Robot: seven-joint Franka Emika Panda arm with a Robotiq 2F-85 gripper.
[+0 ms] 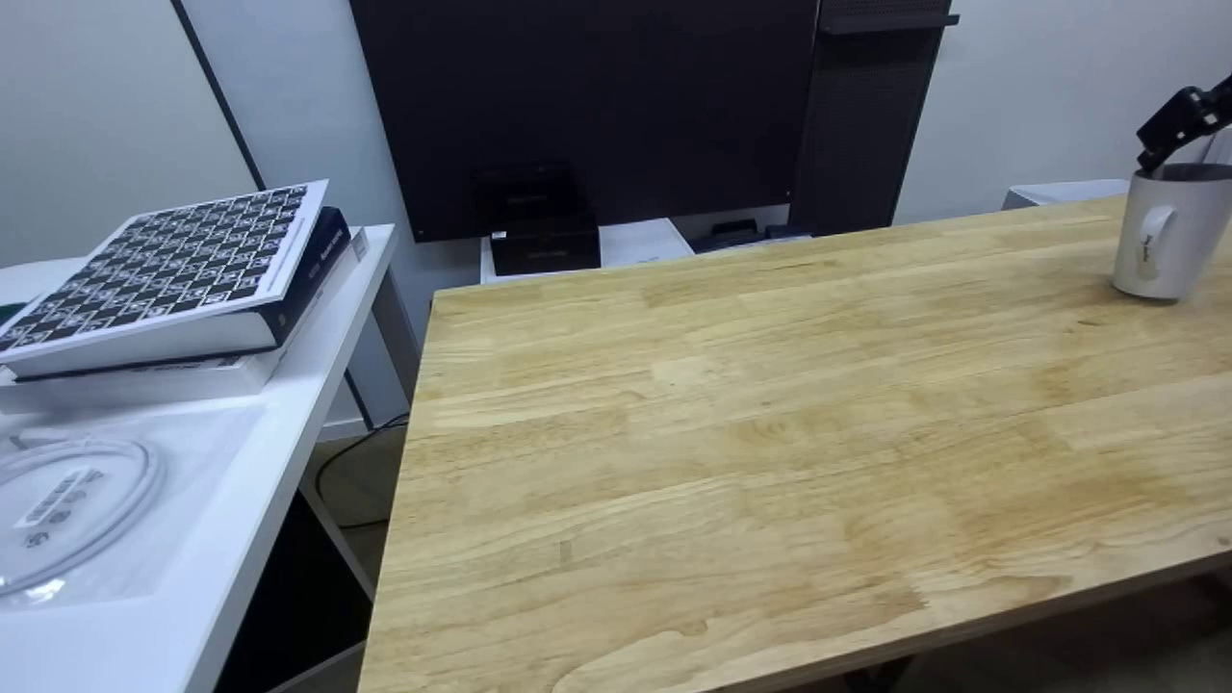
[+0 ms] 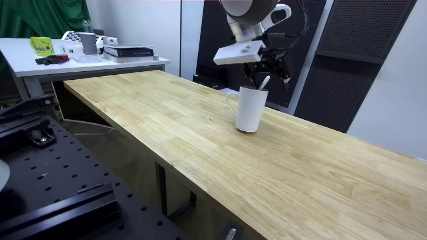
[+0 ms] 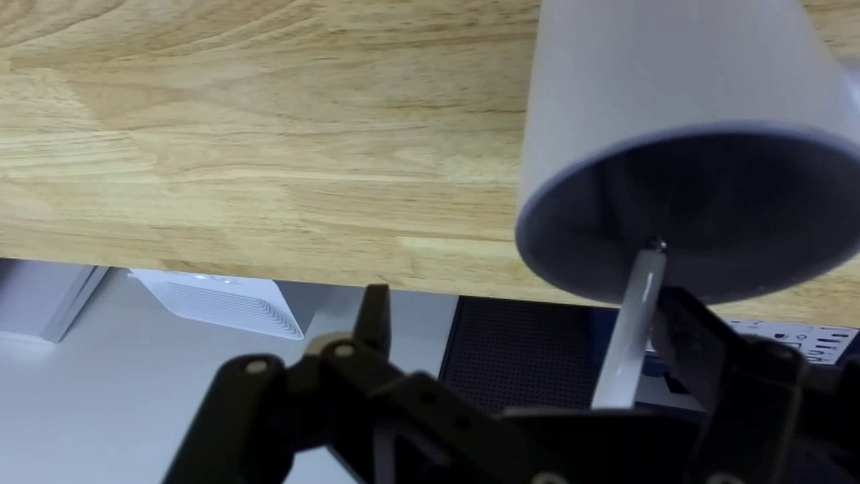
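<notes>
A white mug (image 2: 250,110) stands on the wooden table (image 2: 180,116), its handle toward the left in exterior view 2. A pale, slim stick or spoon handle (image 2: 264,82) leans out of its mouth; its lower end is hidden inside. In the wrist view my gripper is open at the mug's mouth, its two black fingers wide apart. The stick (image 3: 635,331) lies between them, right beside the right-hand finger (image 3: 697,351); whether they touch, I cannot tell. Exterior view 1 shows a black finger (image 1: 1175,125) by the rim of the mug (image 1: 1168,244).
Wide bare wood surrounds the mug. Just behind it runs the table's far edge. A separate white table (image 1: 266,462) holds books (image 1: 173,277) and a bagged cable (image 1: 81,508). The black perforated bench (image 2: 80,176) stands across a gap.
</notes>
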